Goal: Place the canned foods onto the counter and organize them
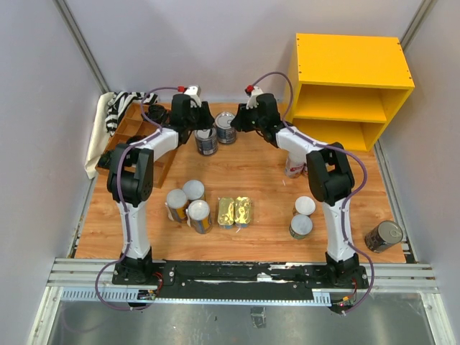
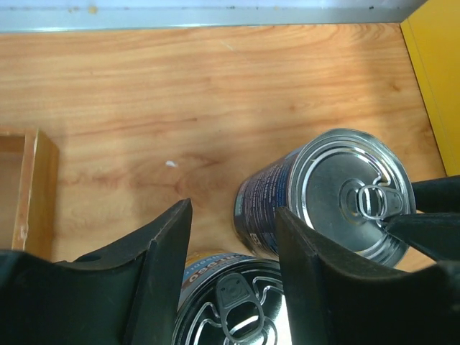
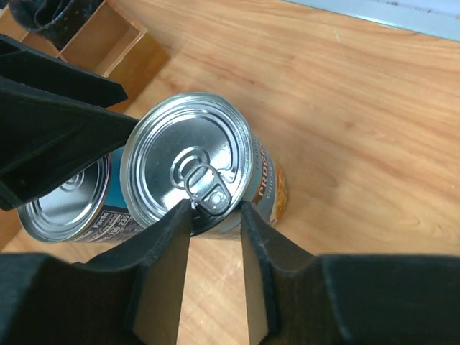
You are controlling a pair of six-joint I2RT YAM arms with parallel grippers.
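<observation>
Two dark-labelled cans stand side by side at the back of the table. My left gripper [image 1: 208, 122] is over the left can [image 1: 207, 141], not holding it; its lid [image 2: 233, 316] shows between the two parted fingers in the left wrist view. The right can [image 1: 225, 129], whose ring-pull lid [image 3: 190, 162] shows in the right wrist view, looks tilted in both wrist views. My right gripper [image 1: 236, 123] is at that can's rim, its fingertips [image 3: 180, 223] apart. Whether they touch the lid I cannot tell.
A wooden divided tray [image 1: 162, 162] lies left of the cans, and a yellow shelf [image 1: 352, 57] stands back right. Several cans [image 1: 200, 215] and two gold packs [image 1: 243, 210] sit at the front; a dark can [image 1: 384, 236] is far right. The middle is clear.
</observation>
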